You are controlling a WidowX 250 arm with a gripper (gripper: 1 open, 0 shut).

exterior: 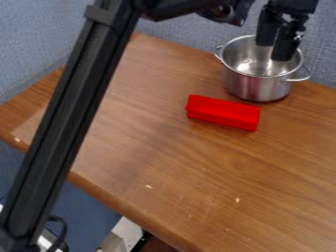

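Note:
A steel pot (257, 84) with two side handles stands at the back right of the table. My black gripper (276, 41) is over the pot's mouth, its fingers open and pointing down toward the inside; whether they reach below the rim is hard to tell. A red block (223, 111), long and lying on its side, rests on the wood just in front of the pot, to its left.
The wooden table (184, 187) is clear in front and to the left. A grey padded wall (197, 22) runs behind it. My arm crosses the left of the view from top to bottom. A white object (121, 236) is below the front left edge.

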